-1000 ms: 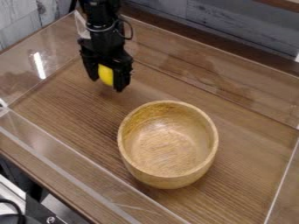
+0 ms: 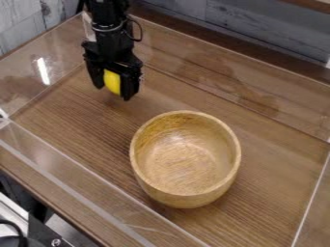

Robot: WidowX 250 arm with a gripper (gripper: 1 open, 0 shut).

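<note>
My black gripper (image 2: 112, 73) hangs over the upper left of the wooden counter, its fingers around a yellow object (image 2: 112, 81). The fingers sit on either side of it, low near the counter surface; whether they press on it is hard to tell at this size. A pale wooden bowl (image 2: 184, 157) stands empty at the lower middle right, apart from the gripper.
The counter (image 2: 258, 87) is clear to the right and in front of the gripper. Wall panels line the back and upper right edge. The left edge has a pale, shiny strip.
The gripper and the yellow object have shifted slightly left in the view. The bowl has not moved.
</note>
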